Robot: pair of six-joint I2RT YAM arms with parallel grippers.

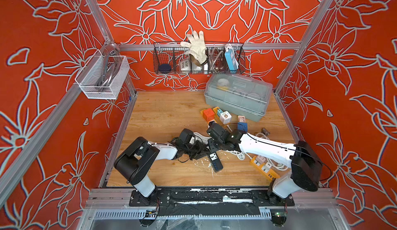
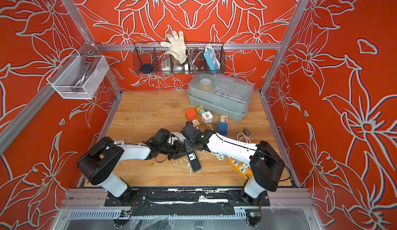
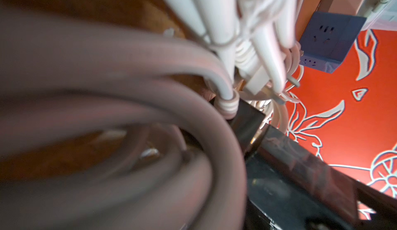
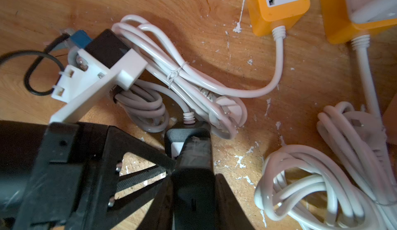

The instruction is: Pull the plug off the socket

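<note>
The black power strip [image 1: 215, 163] lies on the table between my two arms, white sockets facing up on its near part. In the right wrist view, its far end [image 4: 177, 135] carries a pale cable. My left gripper reaches in from the left and is shut on the strip near that end. From above, my right gripper is shut on a dark block, apparently a black plug [image 4: 193, 184], over the strip. Whether that plug is seated in a socket cannot be seen. Thick blurred cable loops [image 3: 165, 60] cover much of the left wrist view.
A bundled white cable [image 4: 173, 70] lies beyond the strip. Orange power strips [image 4: 279, 10] and another cable coil [image 4: 297, 180] sit to the right. Cube sockets [image 1: 225, 117] and a grey lidded box [image 1: 237, 95] stand further back. The table's left rear is clear.
</note>
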